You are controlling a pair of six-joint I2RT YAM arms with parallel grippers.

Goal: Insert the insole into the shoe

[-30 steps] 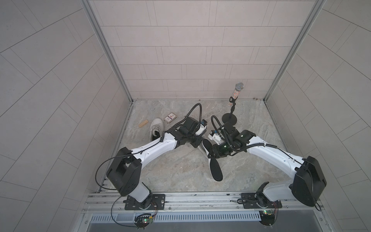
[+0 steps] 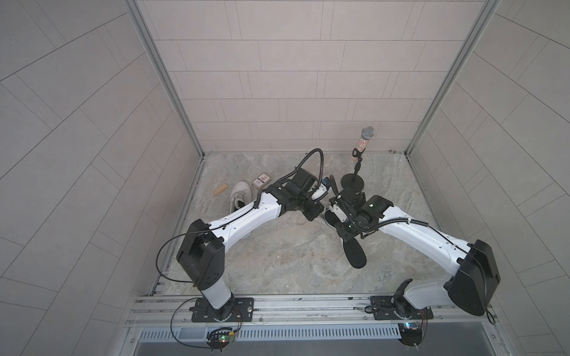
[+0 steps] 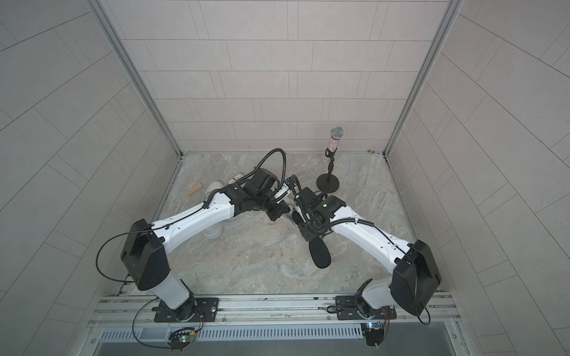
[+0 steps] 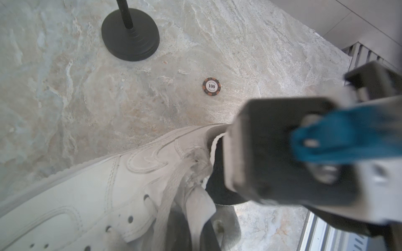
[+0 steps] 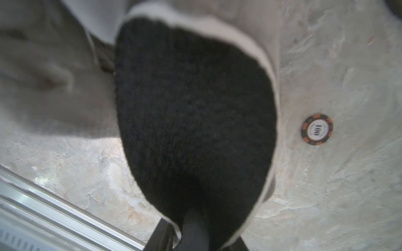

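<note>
In the left wrist view, a white lace-up shoe [image 4: 121,171] hangs with its opening facing right. My left gripper is shut on the thin tongue and lace area at its collar. The black insole [image 5: 196,104], with a pale edge, stretches from my right gripper, which is shut on its middle. One end of the insole is at the shoe's opening in the left wrist view; how far inside it reaches is hidden by the right gripper. Its other end [image 2: 355,254] sticks out toward the front.
A second white shoe [image 2: 240,194] stands on the left, near a wooden block [image 2: 220,189] and a card box [image 2: 261,180]. Behind the right arm is a microphone stand [image 2: 352,181]. A poker chip [image 4: 211,86] lies on the table. The front middle is clear.
Both grippers have shifted to the right and a little back. The insole has moved right with the right gripper, and more of it is covered by that gripper in the top left view.
</note>
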